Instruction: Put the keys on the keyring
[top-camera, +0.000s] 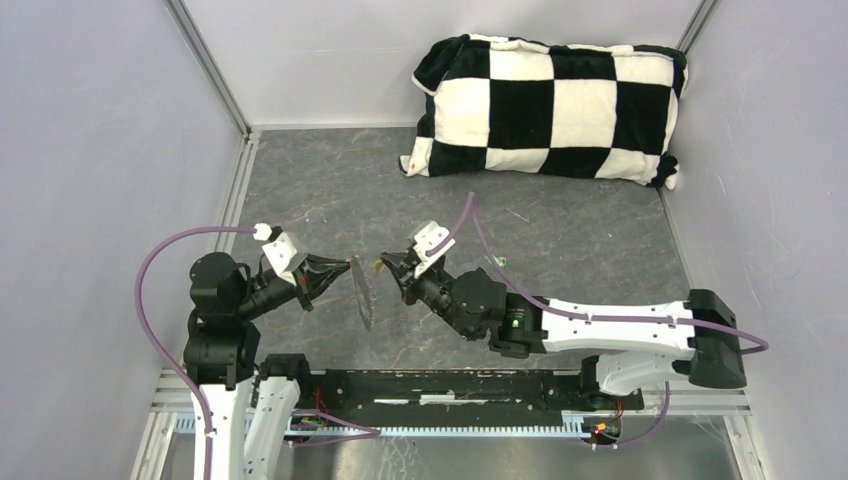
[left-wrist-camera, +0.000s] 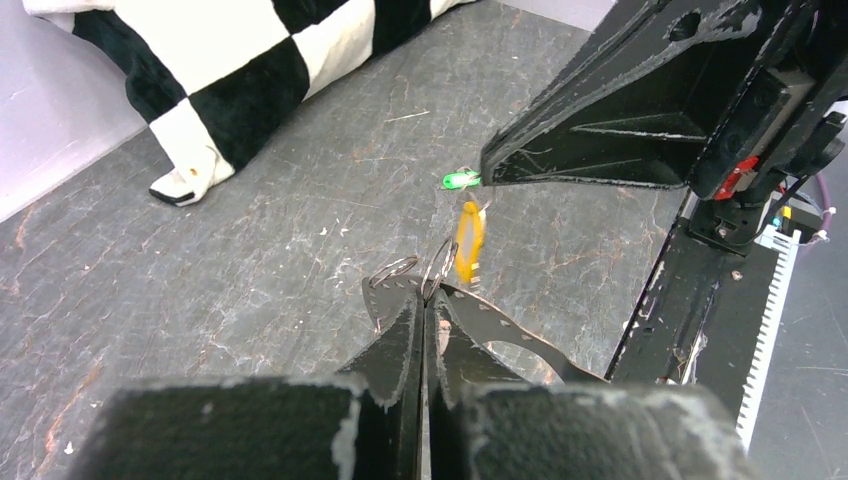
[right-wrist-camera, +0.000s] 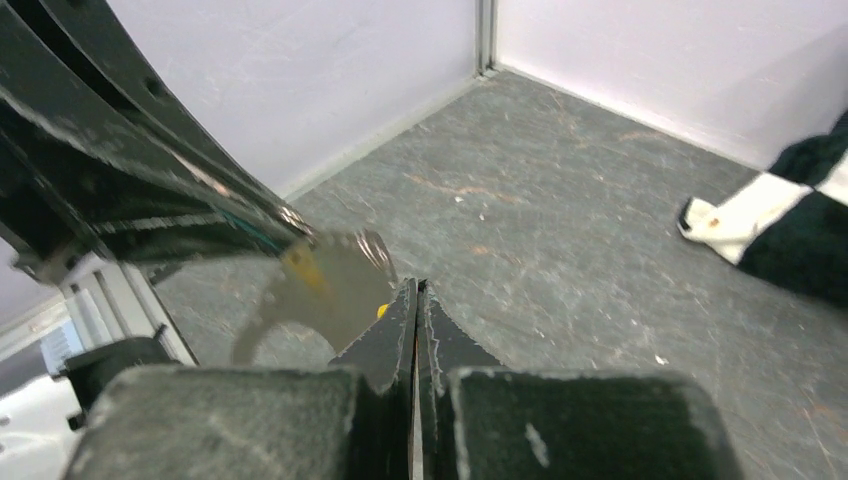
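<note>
My left gripper is shut on a wire keyring (left-wrist-camera: 438, 268), whose loops stand up at its fingertips. A thin grey curved strip (left-wrist-camera: 520, 340) hangs there with it. Facing it, my right gripper (top-camera: 386, 259) is shut, a small gap to the right of the strip. A yellow key (left-wrist-camera: 469, 240) hangs at the right fingertips, apart from the wire loops; how it is gripped is hard to see. Only a speck of that yellow key (right-wrist-camera: 383, 311) shows in the right wrist view. On the table lies a green key (top-camera: 498, 261), partly behind the right arm.
A black-and-white checkered cushion (top-camera: 550, 108) lies along the back wall. A black rail with a white toothed strip (top-camera: 470, 431) runs across the front. The grey table (top-camera: 320, 180) is clear behind the grippers.
</note>
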